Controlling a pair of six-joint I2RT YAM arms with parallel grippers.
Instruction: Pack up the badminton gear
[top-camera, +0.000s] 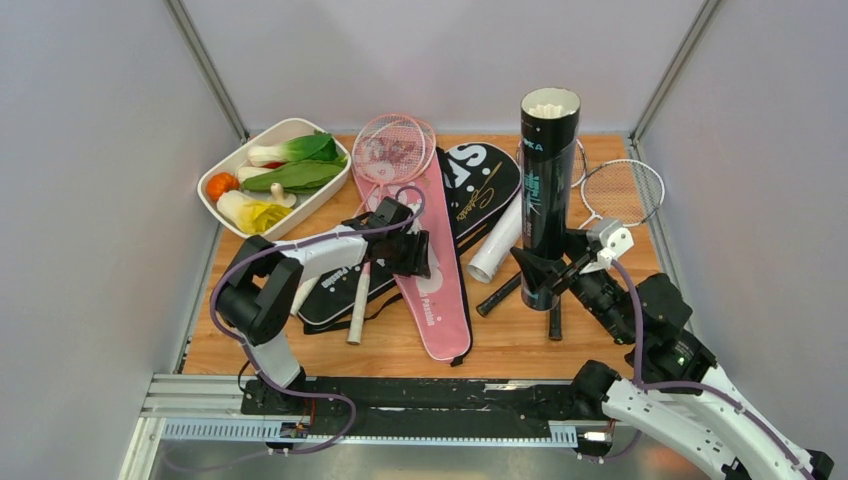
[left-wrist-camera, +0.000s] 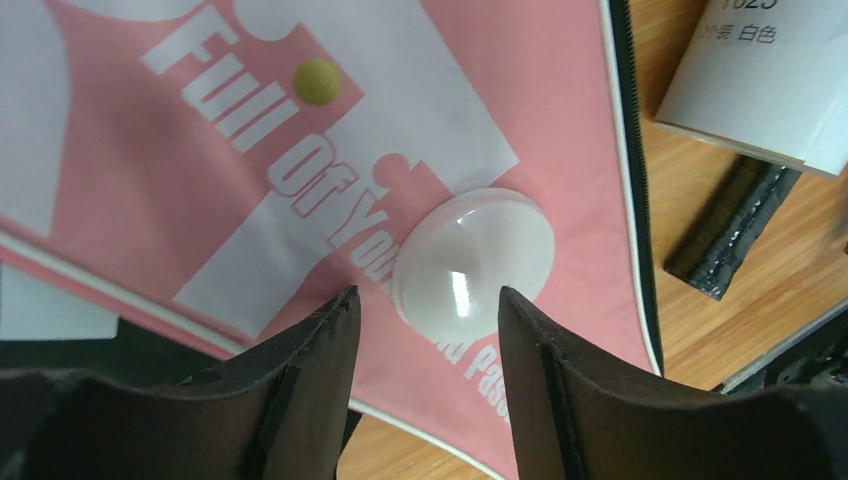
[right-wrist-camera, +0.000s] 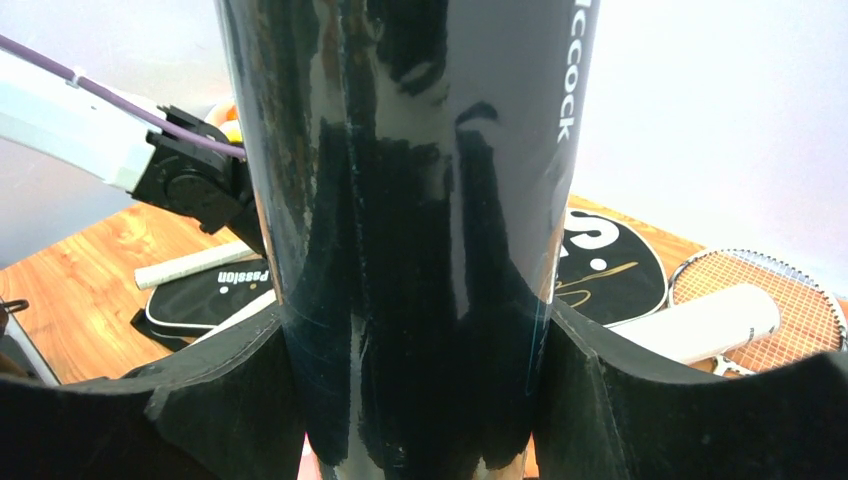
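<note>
A tall black shuttlecock tube (top-camera: 548, 170) stands upright in the air, clasped by my right gripper (top-camera: 540, 268); in the right wrist view it fills the middle. My left gripper is open, low over a round white lid (left-wrist-camera: 480, 260) on the pink racket bag (top-camera: 440, 315). Two pink rackets (top-camera: 392, 150) lie at the back centre, two more rackets (top-camera: 615, 192) at the right. A black bag (top-camera: 478, 180) lies under the pink one. A white tube (top-camera: 492, 245) lies right of the pink bag.
A white tub (top-camera: 320, 195) of vegetables sits at the back left. Black racket handles (top-camera: 497, 296) lie near the front right. Bare wood shows along the front of the table.
</note>
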